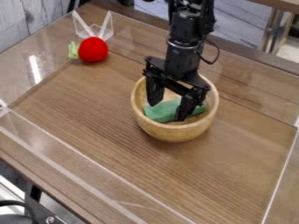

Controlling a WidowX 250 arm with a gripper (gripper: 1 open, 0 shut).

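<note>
My black gripper (176,86) reaches down over a round wooden bowl (172,131) at the centre of the view, its fingers spread open at the bowl's rim and inside it. A green object (167,110) lies in the bowl, partly covered by the gripper. Whether the fingers touch it is hard to tell.
A red tomato-like object (93,50) with green beside it lies at the upper left. The wooden table (70,149) is clear at the left, front and right. A raised wooden edge runs along the top right.
</note>
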